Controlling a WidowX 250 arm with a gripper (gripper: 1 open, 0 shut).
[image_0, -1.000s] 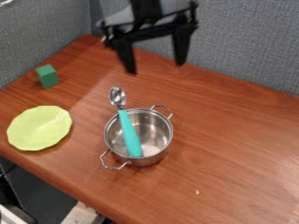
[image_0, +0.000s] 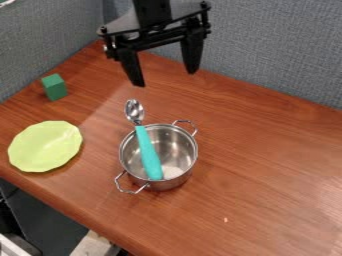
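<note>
My black gripper (image_0: 162, 68) hangs open over the back of the table at the top of the view, nothing between its fingers. Below it and apart from it stands a steel pot (image_0: 179, 162) with two wire handles. A spoon with a turquoise handle (image_0: 147, 152) leans in the pot, its metal head poking out over the rim toward the back.
A pale green plate (image_0: 44, 146) lies at the left. Behind it sits a green block (image_0: 55, 87). The wooden table (image_0: 267, 170) is clear on the right. Grey padded walls (image_0: 281, 55) bound the back and left, and the table's edge runs along the lower left.
The gripper has shifted leftward, staying high above the table. The pot, spoon, plate and block have not moved.
</note>
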